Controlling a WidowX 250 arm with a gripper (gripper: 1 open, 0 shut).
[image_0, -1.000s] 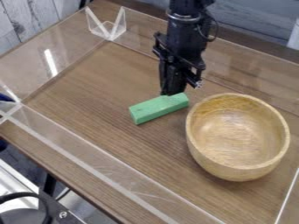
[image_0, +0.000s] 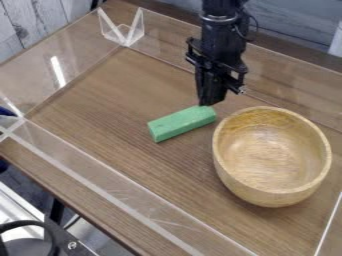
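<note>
The black gripper (image_0: 209, 94) hangs from the arm at the upper middle, shut, with nothing visible between its fingers. Below it and slightly left, a green block (image_0: 182, 124) lies on the wooden table (image_0: 107, 140), apart from the fingertips. A large round wooden bowl (image_0: 271, 157) stands to the right of the block, empty.
Clear plastic pieces stand at the back left (image_0: 120, 30) and along the left edge. Black cables lie at the lower left corner (image_0: 27, 235). The table left of the block and behind the bowl is clear.
The gripper has moved slightly to the right, behind the green block. The block and bowl look unmoved.
</note>
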